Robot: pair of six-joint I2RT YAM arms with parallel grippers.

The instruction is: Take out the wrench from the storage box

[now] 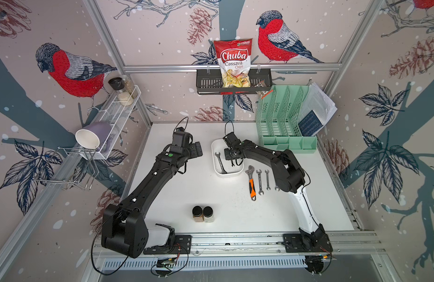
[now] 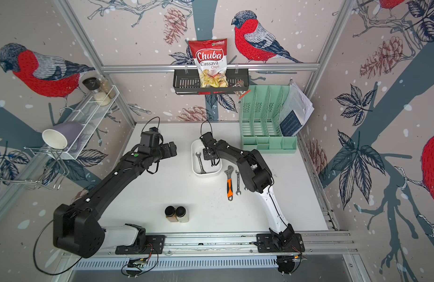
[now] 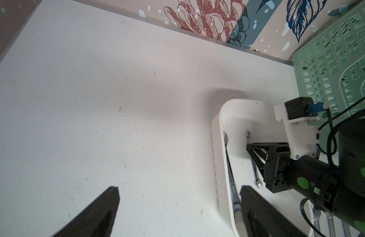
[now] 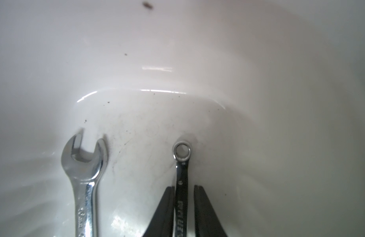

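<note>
In the white storage box (image 1: 227, 174) lie two wrenches. A larger silver wrench rests along the left side, its open-ended head (image 4: 85, 160) bare in the right wrist view. A smaller, silver wrench (image 4: 181, 177) lies on the box floor, ring end (image 4: 182, 150) towards the back. My right gripper is down in the box, its fingers drawn close on either side of this handle. A sliver of floor shows beside the handle; whether the pads grip it, I cannot tell. My left gripper stands open and empty, left of the box.
Right of the box lie an orange-handled adjustable wrench (image 1: 251, 183) and several more wrenches, all silver. Two black-capped jars (image 1: 203, 213) stand near the front edge. A green rack (image 1: 287, 143) occupies the back right. The table's left middle is clear.
</note>
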